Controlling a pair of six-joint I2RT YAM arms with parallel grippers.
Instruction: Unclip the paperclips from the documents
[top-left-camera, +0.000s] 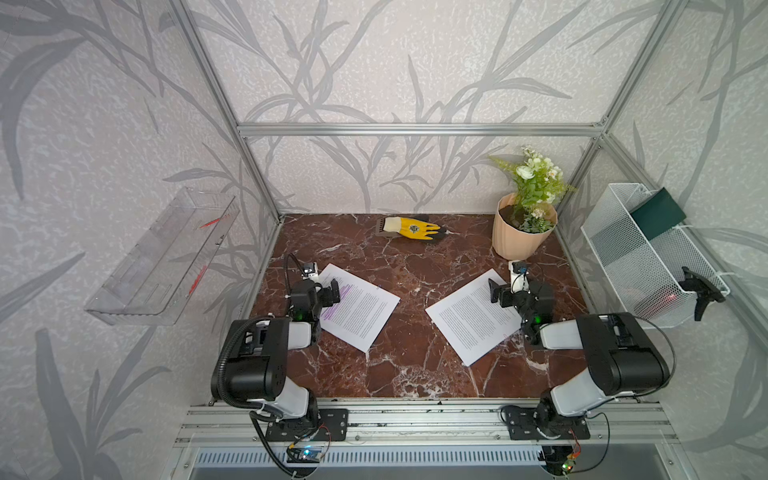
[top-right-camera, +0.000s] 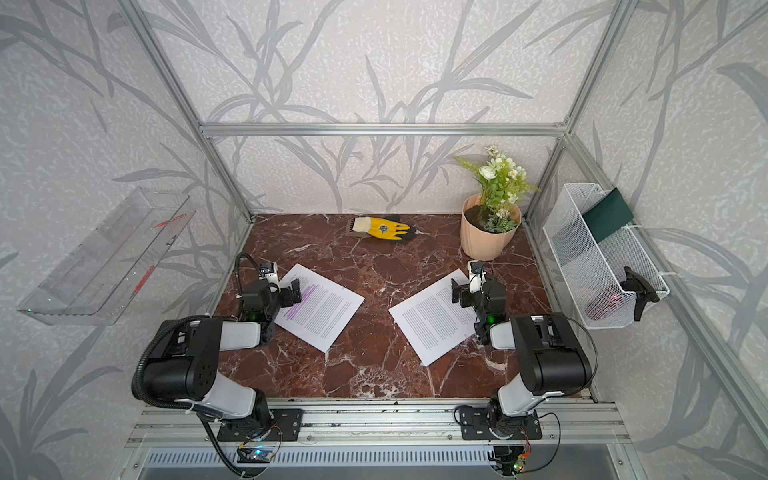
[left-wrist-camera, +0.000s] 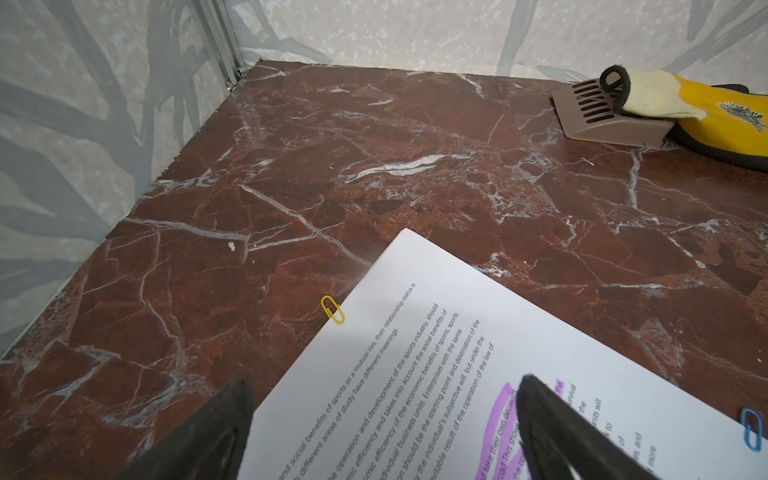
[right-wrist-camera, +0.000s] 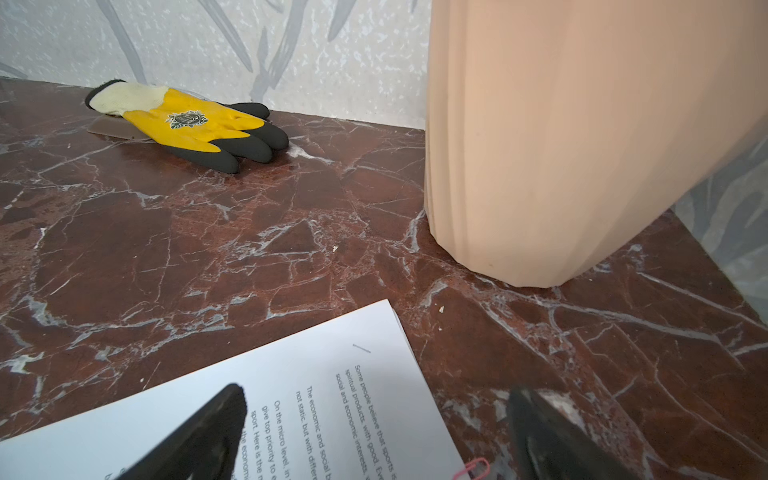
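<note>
On the left lies a printed document (top-left-camera: 364, 316) with purple highlighting. A yellow paperclip (left-wrist-camera: 333, 309) sits on its left edge and a blue paperclip (left-wrist-camera: 750, 429) on its far right edge. My left gripper hovers over this document, open and empty. The second document (top-left-camera: 472, 320) lies on the right; a pink paperclip (right-wrist-camera: 473, 469) shows at its right edge, partly cut off by the frame. Open above that edge stands my right gripper, nothing between its fingers. The arms hide parts of both documents in the top views.
A flowerpot (right-wrist-camera: 560, 144) stands at the back right, close to the right gripper. The yellow glove (top-left-camera: 414, 229) lies at the back on a brown slotted object (left-wrist-camera: 601, 116). Marble is bare between the documents. A clear tray (top-left-camera: 164, 260) and white mesh basket (top-left-camera: 640, 268) flank the table.
</note>
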